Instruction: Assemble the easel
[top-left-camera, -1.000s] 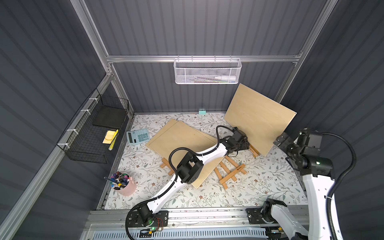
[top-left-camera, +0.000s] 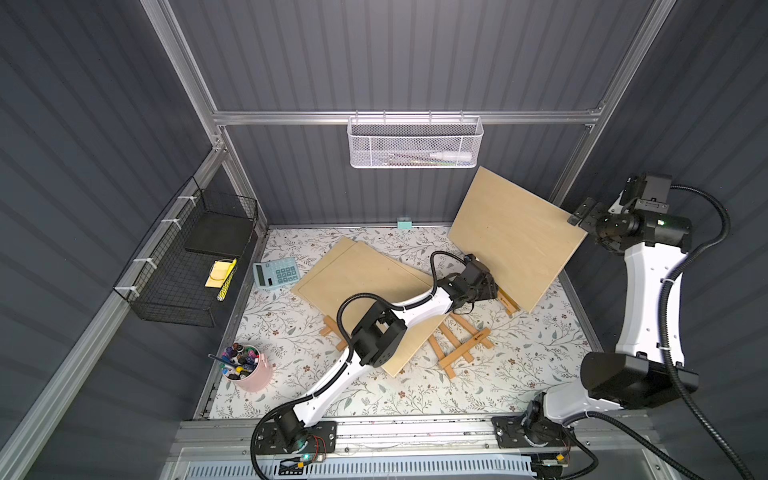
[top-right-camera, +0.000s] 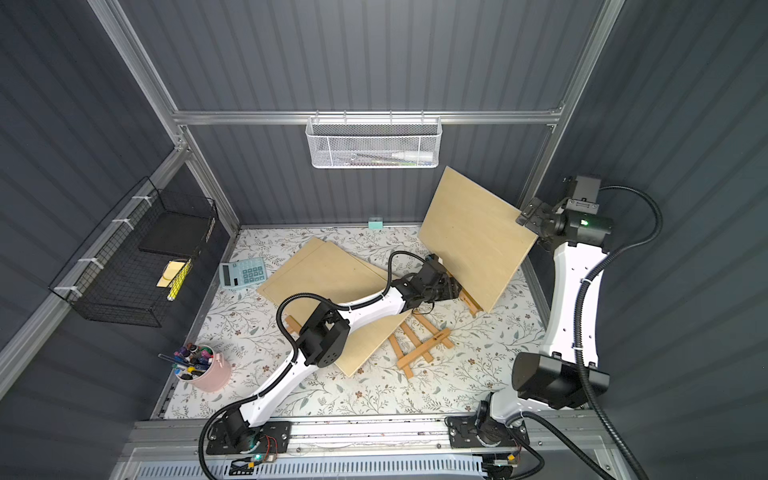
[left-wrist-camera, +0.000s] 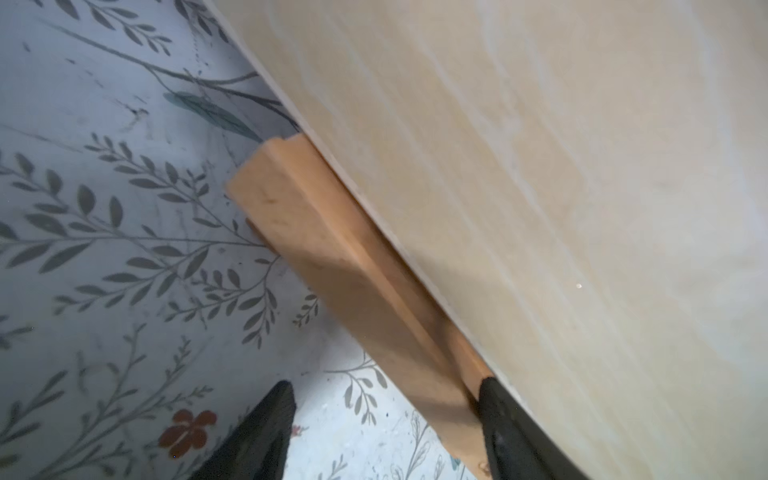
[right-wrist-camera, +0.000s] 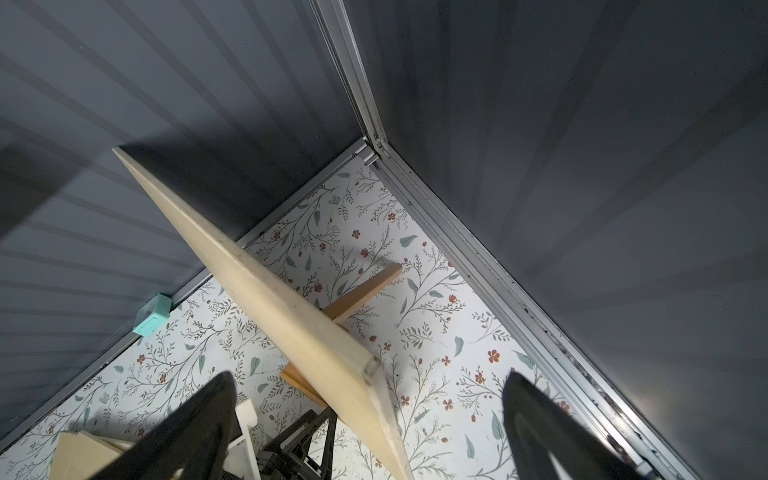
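Note:
An upright easel at the back right carries a plywood board that leans back at a tilt. Its wooden bottom ledge runs along the board's lower edge. My left gripper is shut on that ledge near its left end, one finger pressing close to the board. High by the board's right edge, my right gripper stands open; in the right wrist view the board's top edge rises between its spread fingers, and contact does not show. Lying flat in the middle are more plywood boards with a wooden easel frame.
At the left are a calculator, a pink pen cup and a black wire basket. A white mesh basket hangs on the back wall. Bare floral tabletop lies at the front right.
My right gripper has risen and moved back to the upper right edge of the standing board, staying open. The left arm and the boards look unmoved.

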